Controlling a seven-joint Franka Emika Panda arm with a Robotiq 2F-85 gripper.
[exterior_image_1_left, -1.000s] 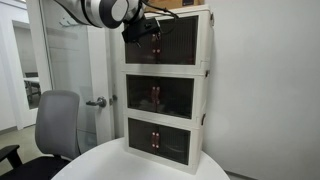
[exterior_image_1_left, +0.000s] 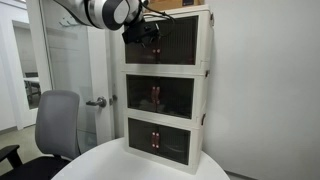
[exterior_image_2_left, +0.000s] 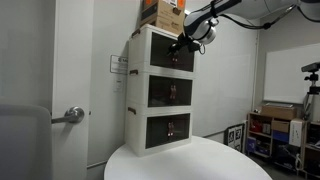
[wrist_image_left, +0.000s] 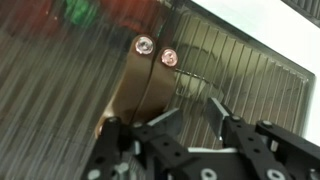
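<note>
A white cabinet (exterior_image_1_left: 207, 100) of three stacked units stands on the round white table (exterior_image_2_left: 205, 160), its dark ribbed doors closed. Paired brown handles sit at the middle of each unit. My gripper (exterior_image_1_left: 140, 34) is at the top unit's doors, close to its handles. From the wrist, the two brown handles (wrist_image_left: 147, 85) lie side by side, each with a screw at its upper end. My gripper is open, with a gap between its fingertips. The left finger overlaps the right handle's lower end in view; whether they touch, I cannot tell. Ribbed door shows between the fingers.
Cardboard boxes (exterior_image_2_left: 163, 15) lie on top of the cabinet, close to the arm. A grey office chair (exterior_image_1_left: 57, 125) is at the left by a door. The tabletop in front of the cabinet is clear.
My gripper has shifted only slightly down in the exterior view and stays at the top unit. The cabinet and its doors look unchanged.
</note>
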